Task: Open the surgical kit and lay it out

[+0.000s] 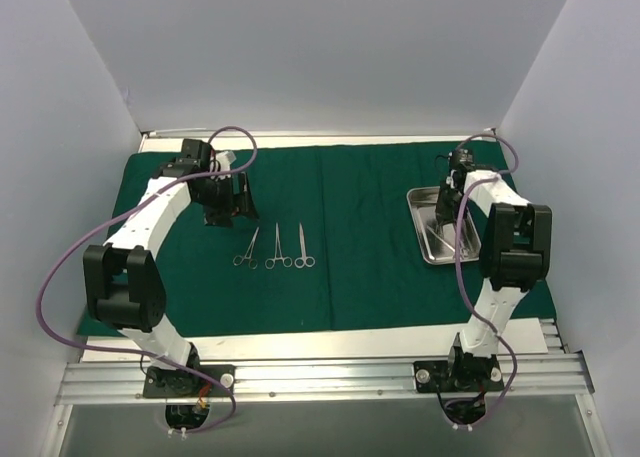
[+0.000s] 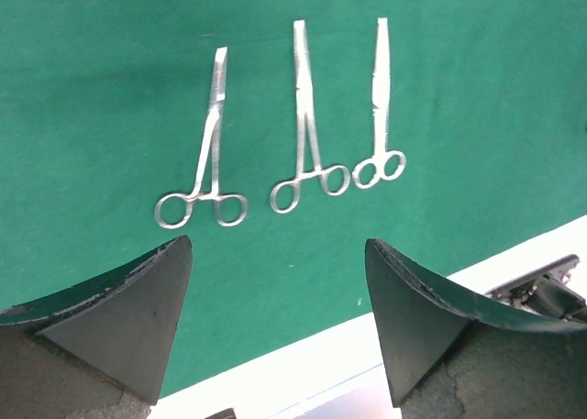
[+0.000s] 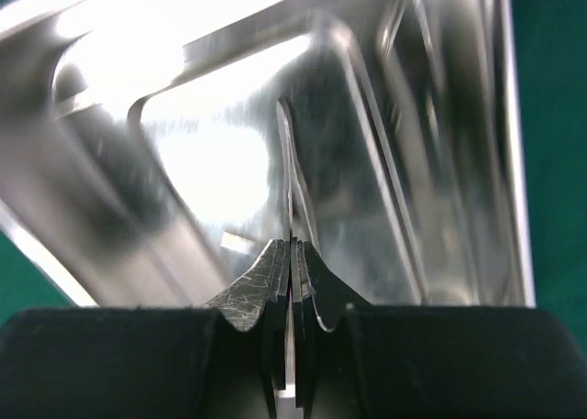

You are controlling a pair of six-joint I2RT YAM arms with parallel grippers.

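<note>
Three scissor-like instruments lie in a row on the green cloth: a left clamp (image 2: pixel 209 148), a middle clamp (image 2: pixel 305 107) and a pair of scissors (image 2: pixel 381 98). Over the cloth near them, my left gripper stands wide open, nothing between its fingers. At the right is the metal tray (image 1: pixel 417 239). Inside it my right gripper is shut on a slim metal instrument (image 3: pixel 286 135), held at the fingertips. The instrument's far end reaches over the tray floor; its near part is hidden by the fingers.
Between the row and the tray the green cloth (image 1: pixel 365 237) is bare. The tray walls (image 3: pixel 515 144) rise close around my right gripper. A white strip (image 1: pixel 320 345) borders the cloth at the front, and grey walls stand at the sides and back.
</note>
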